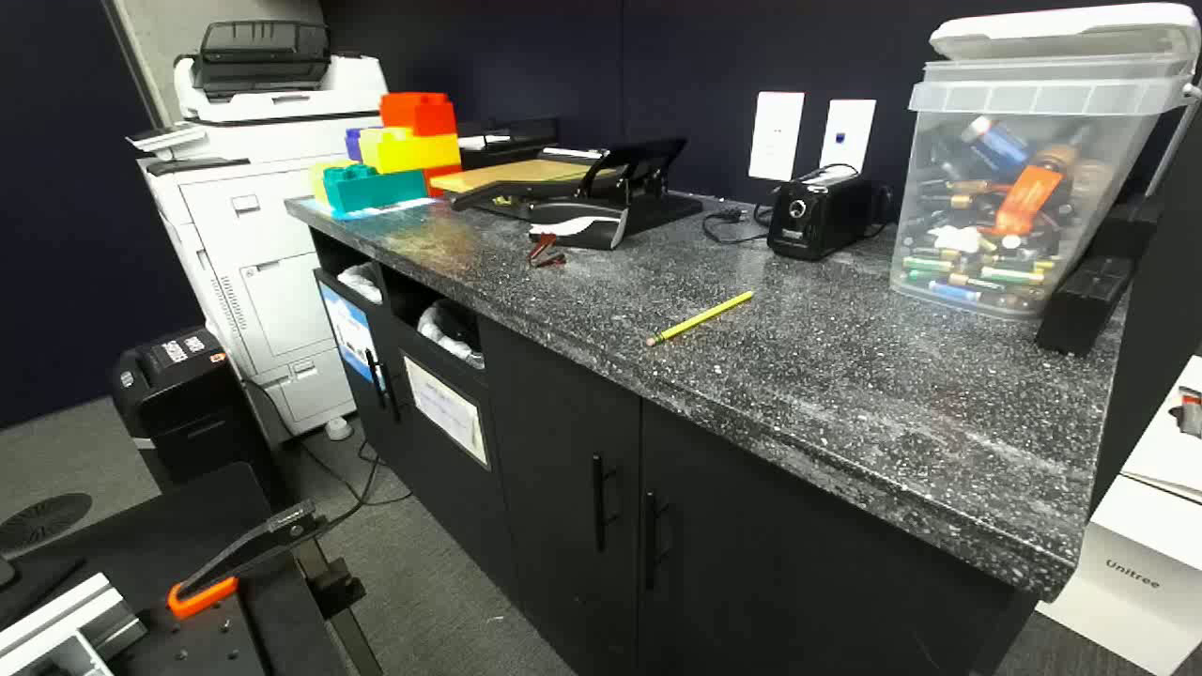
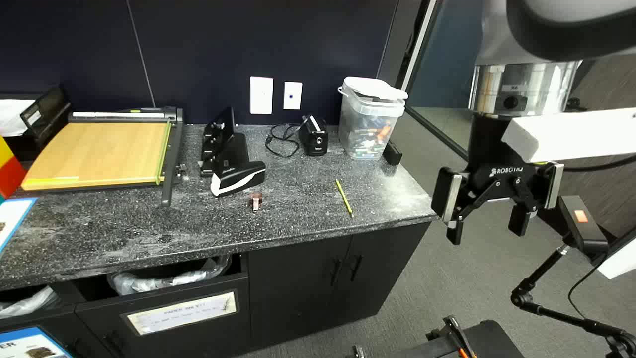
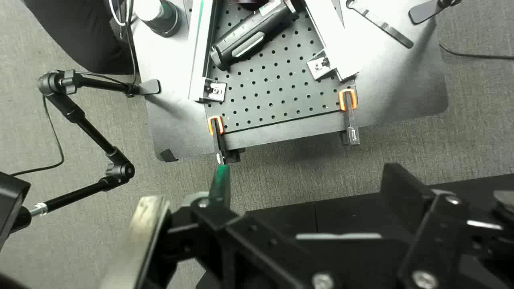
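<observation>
My gripper [image 2: 487, 229] hangs open in the air off the right end of the countertop, with nothing between its fingers. In the wrist view the gripper shows its two dark fingers wide apart, with carpet and a cabinet edge behind the gap. A yellow pencil [image 2: 344, 198] lies on the speckled dark countertop [image 2: 298, 203], well to the left of the gripper. Left of the pencil are a small red-brown staple remover [image 2: 256, 200] and a black and white stapler [image 2: 238, 178]. A black electric sharpener [image 2: 314, 136] stands at the back near the wall.
A lidded clear bucket [image 2: 372, 119] of batteries stands at the countertop's back right. Paper trimmer [image 2: 98, 152] and hole punch [image 2: 221, 143] occupy the left and middle back. A black camera arm [image 2: 539, 268] rises near the gripper. Clamps [image 3: 347, 115] hold a perforated plate [image 3: 270, 96] on the robot's table.
</observation>
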